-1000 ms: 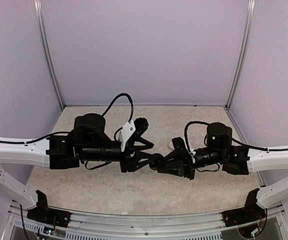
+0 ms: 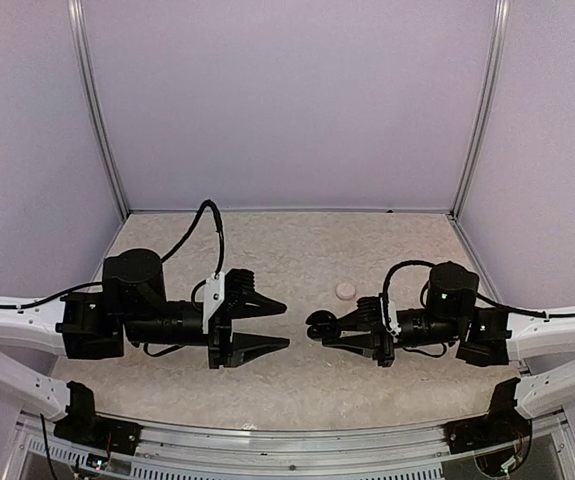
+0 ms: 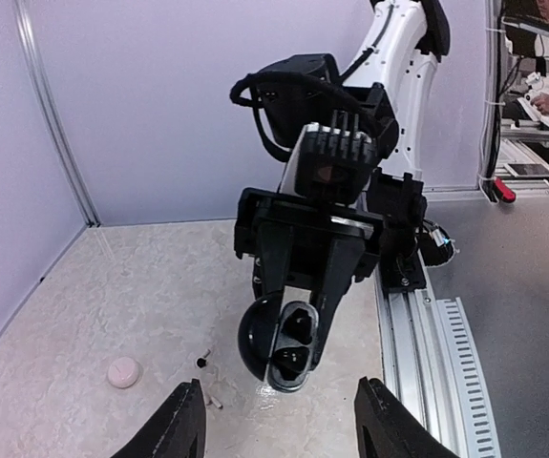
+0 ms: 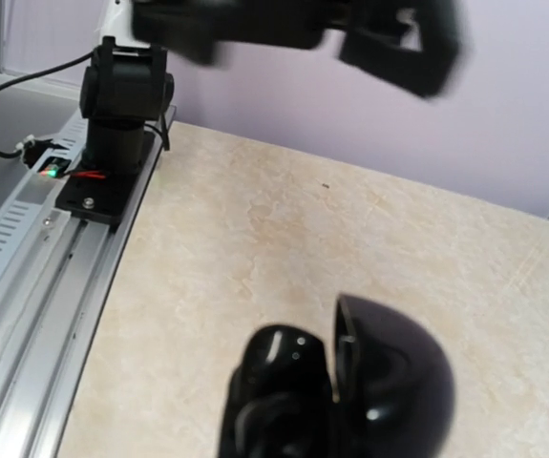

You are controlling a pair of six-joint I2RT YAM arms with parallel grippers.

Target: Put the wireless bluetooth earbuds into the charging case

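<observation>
The black charging case [image 2: 321,325] is held up by my right gripper [image 2: 334,330], shut on it. In the left wrist view the open case [image 3: 258,334] shows a pale inner face with two dark shapes in its wells, between the right gripper's fingers. The right wrist view shows its glossy lid [image 4: 393,382] close up. My left gripper [image 2: 285,325] stands open to the left of the case, apart from it, nothing between its fingers.
A small pale round disc [image 2: 345,290] lies on the stone-patterned board [image 2: 267,390] behind the case. Small dark and pale bits lie near it in the left wrist view. Walls enclose the back and sides.
My left gripper has pulled back leftward and toward the front, away from the case. The right gripper and case have shifted slightly right and lower in the top view.
</observation>
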